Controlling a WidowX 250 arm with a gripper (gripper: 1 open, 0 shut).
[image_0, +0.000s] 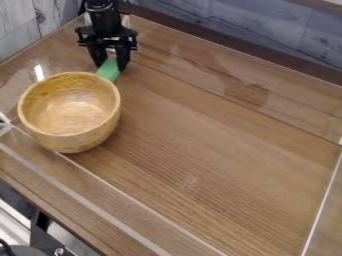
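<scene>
My black gripper reaches in from the top of the camera view, at the upper left of the wooden table. It is shut on a green object, whose upper part is hidden by the gripper. The object sits just behind a large wooden bowl at the left.
The middle and right of the table are bare. Table edges and a pale wall border the left and top.
</scene>
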